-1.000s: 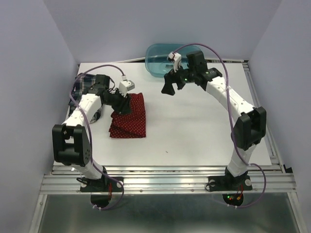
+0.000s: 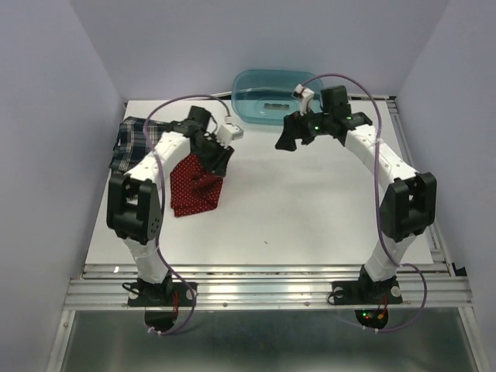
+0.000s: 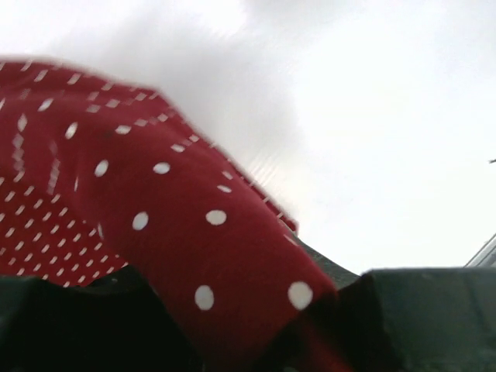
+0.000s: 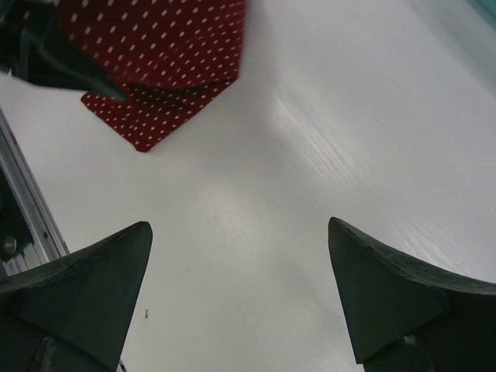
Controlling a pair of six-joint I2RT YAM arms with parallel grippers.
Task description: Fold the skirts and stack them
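A red skirt with white dots [image 2: 194, 199] lies bunched on the left of the white table, its upper part lifted and folded over. My left gripper [image 2: 220, 169] is shut on the red cloth, which in the left wrist view runs up between the dark fingers as a dotted band [image 3: 209, 225]. Over bare table right of centre, my right gripper [image 2: 287, 143] stands open and empty. Its two fingers [image 4: 101, 287] frame only white tabletop in the right wrist view, with part of the red skirt [image 4: 167, 108] at upper left.
A dark checked cloth [image 2: 130, 144] lies at the table's back left, partly behind the left arm. At the back middle is a teal bin [image 2: 267, 84]. The table's middle and front right are clear.
My left gripper moved right. The right gripper shifted slightly right.
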